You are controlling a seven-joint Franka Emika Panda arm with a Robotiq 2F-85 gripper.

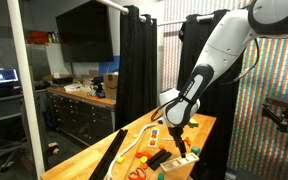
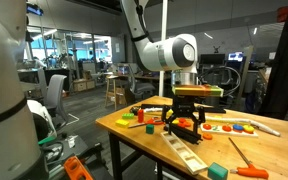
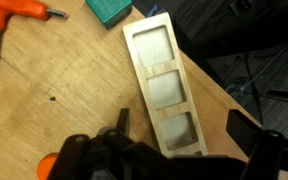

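Note:
A pale wooden tray with three square compartments, all empty, lies near the table edge in the wrist view. My gripper is open above its lower end, one finger to either side, with nothing held between them. In exterior view 1 the gripper hangs just over the tray. Exterior view 2 has the tray on the near side of the arm; exact height above it is hard to tell.
A green block sits near the tray's far end. An orange-handled hex key and an orange piece lie to the left. Past the tray's right side the table ends. Other tools and coloured pieces crowd the table further back.

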